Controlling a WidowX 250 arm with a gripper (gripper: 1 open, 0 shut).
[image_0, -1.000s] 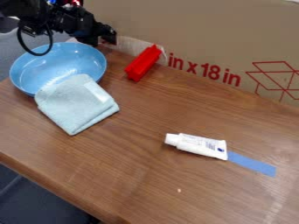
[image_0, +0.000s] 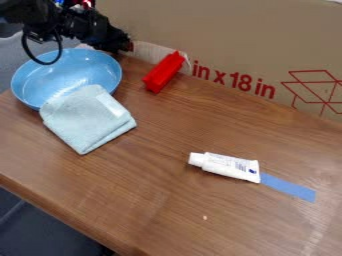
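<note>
My black gripper (image_0: 110, 38) is at the top left, above the back rim of a blue bowl (image_0: 56, 74); its fingers are small and dark, so their spacing is unclear. A folded pale cloth (image_0: 84, 117) lies at the bowl's front. A red block (image_0: 164, 72) lies right of the bowl. A white tube (image_0: 225, 166) lies on the wooden table (image_0: 147, 200) at the right, by a strip of blue tape (image_0: 287, 188).
A cardboard wall (image_0: 267, 50) with red printing runs along the back. The front and middle of the table are clear. The table's edge runs along the lower left.
The gripper and arm have shifted slightly at the top left. The objects on the table have not visibly moved.
</note>
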